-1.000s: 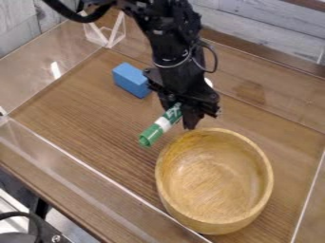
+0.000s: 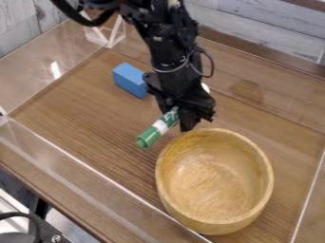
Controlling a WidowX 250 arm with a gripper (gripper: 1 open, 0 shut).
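My black gripper (image 2: pixel 180 112) hangs over the wooden tray, shut on a green and white cylinder (image 2: pixel 155 132) that slants down and toward the lower left. The cylinder's green end sits just left of the far rim of a large tan bowl (image 2: pixel 214 214). Whether the cylinder rests on the surface or is raised is hard to tell.
A blue block (image 2: pixel 129 79) lies behind and left of the gripper. A small white item, partly hidden, is behind the gripper. The tray's left and near-left wooden surface is clear; clear walls edge it.
The gripper has shifted very slightly, with the cylinder still in it; the bowl and blue block are unmoved.
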